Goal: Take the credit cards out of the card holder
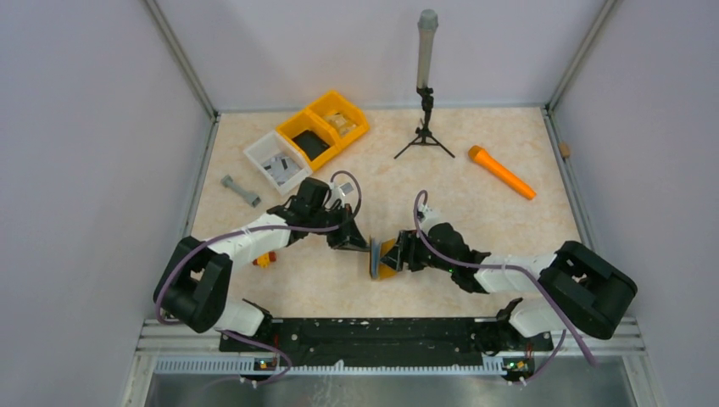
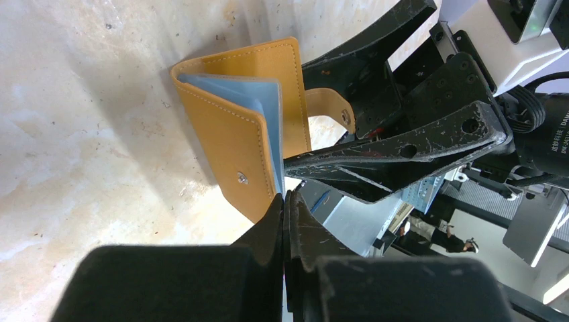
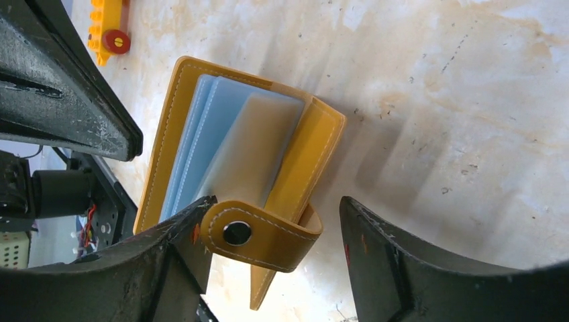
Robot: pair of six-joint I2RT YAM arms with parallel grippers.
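Note:
The tan card holder [image 1: 388, 259] stands between my grippers near the front of the table. Pale blue sleeves [image 3: 201, 141] show inside it, with its snap strap [image 3: 262, 235] toward me in the right wrist view. My left gripper is shut, its tips at the holder's blue edge, nothing visible held. My right gripper is part open around the strap end, the strap against the left finger and a gap at the right one.
Orange and white bins [image 1: 334, 97] sit at back left, a tripod [image 1: 424, 127] at back centre, an orange microphone [image 1: 500, 170] at right and a grey tool [image 1: 242, 191] at left.

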